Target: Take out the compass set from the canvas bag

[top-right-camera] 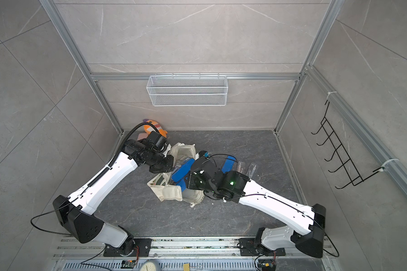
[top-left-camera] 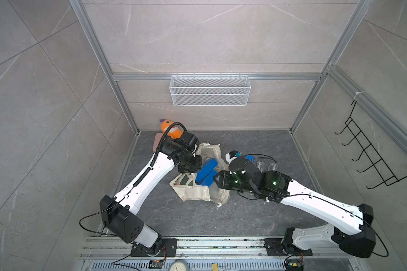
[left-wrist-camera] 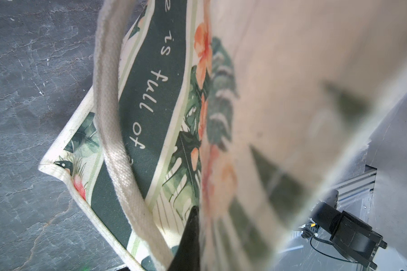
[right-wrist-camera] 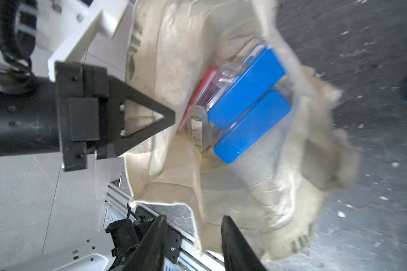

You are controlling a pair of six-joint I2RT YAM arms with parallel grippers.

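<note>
The cream canvas bag (top-left-camera: 190,192) with green leaf print lies open on the grey table. Inside, two blue cases (right-wrist-camera: 253,126) sit beside clear boxes and a red item (right-wrist-camera: 199,90); which is the compass set, I cannot tell. My left gripper (top-left-camera: 190,164) is at the bag's left rim; its wrist view shows printed cloth close up, with fingers mostly hidden. My right gripper is over the bag's right part, fingers apart, nothing seen held between them.
An orange plush toy (top-left-camera: 171,131) is at the back left. Another blue case (top-right-camera: 227,163) and clear containers (top-right-camera: 251,169) lie right of the bag. A wire basket (top-left-camera: 209,90) hangs on the back wall.
</note>
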